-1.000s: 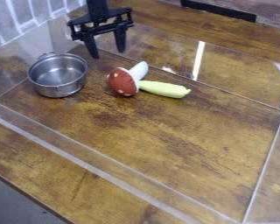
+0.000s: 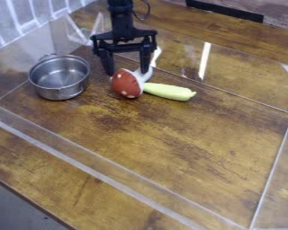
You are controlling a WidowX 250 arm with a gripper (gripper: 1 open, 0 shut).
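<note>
My black gripper (image 2: 125,56) is open, reaching down just above a toy mushroom (image 2: 127,84) with a red, white-spotted cap and white stem. The stem lies behind and partly under the fingers. A pale yellow-green corn cob (image 2: 167,91) lies right of the mushroom cap. A steel pot (image 2: 58,81) stands to the left.
Low clear acrylic walls surround the work area on the wooden table (image 2: 158,162). The front and right of the enclosed area are bare wood. A dark bar lies at the back right, outside the walls.
My gripper has moved down and to the right, toward the mushroom. The pot, mushroom and corn look unmoved.
</note>
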